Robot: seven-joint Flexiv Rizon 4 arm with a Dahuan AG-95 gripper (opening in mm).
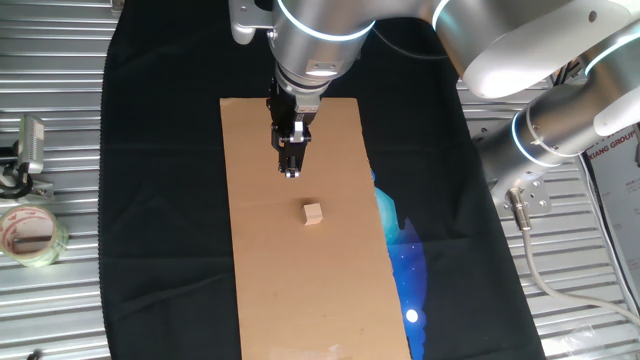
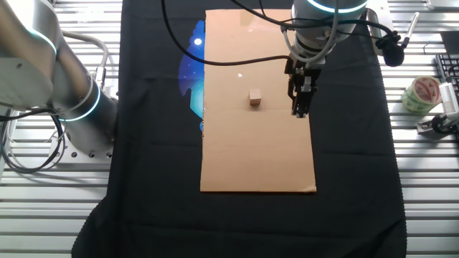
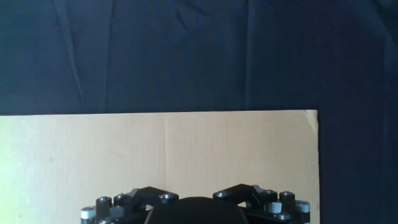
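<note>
A small tan block [image 1: 313,214] sits on a sheet of brown cardboard [image 1: 300,290], close in colour to it. From the second exterior view the same block [image 2: 254,97] shows alone, with bare cardboard [image 2: 251,154] all round. My black gripper [image 1: 290,172] points down over the cardboard, apart from the block and off to one side. At the bottom of the wrist view its two fingers spread wide to left and right, so it is open, with nothing seen between them. That view holds only a cardboard corner [image 3: 249,146] and dark cloth; the block is outside it.
Black cloth [image 1: 165,180] surrounds the cardboard. A blue space-patterned piece [image 1: 408,275] sticks out from under one long edge. Off the cloth, a tape roll [image 1: 33,236] rests on the ribbed metal table [image 1: 60,90]. A dark cable [image 2: 222,63] hangs across the second exterior view.
</note>
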